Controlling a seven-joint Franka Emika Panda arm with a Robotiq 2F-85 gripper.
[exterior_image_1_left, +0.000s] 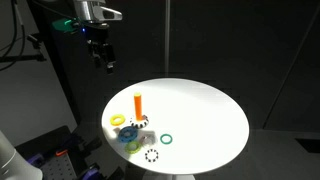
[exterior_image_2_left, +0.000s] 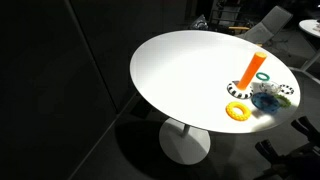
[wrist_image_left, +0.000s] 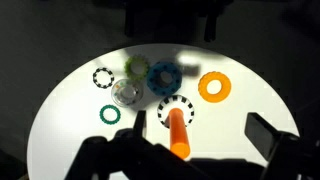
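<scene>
An orange post (exterior_image_1_left: 138, 106) stands upright on the white round table (exterior_image_1_left: 200, 110). At its foot lies a black-and-white ring (wrist_image_left: 177, 108), apparently encircling it. Several other rings lie flat nearby: a yellow-orange ring (wrist_image_left: 214, 87), a blue ring (wrist_image_left: 164, 78), a lime-green ring (wrist_image_left: 138, 67), a clear ring (wrist_image_left: 127, 93), a small dark green ring (wrist_image_left: 110, 114) and a second black-and-white ring (wrist_image_left: 103, 77). High above the table's left side in exterior view 1, my gripper hangs open; its dark fingers stand wide apart in the wrist view with nothing held between them.
Bare tabletop (exterior_image_2_left: 190, 65) stretches away from the post and rings on the far side from the arm. The table stands on a single central pedestal (exterior_image_2_left: 185, 142). Dark panels and floor surround it.
</scene>
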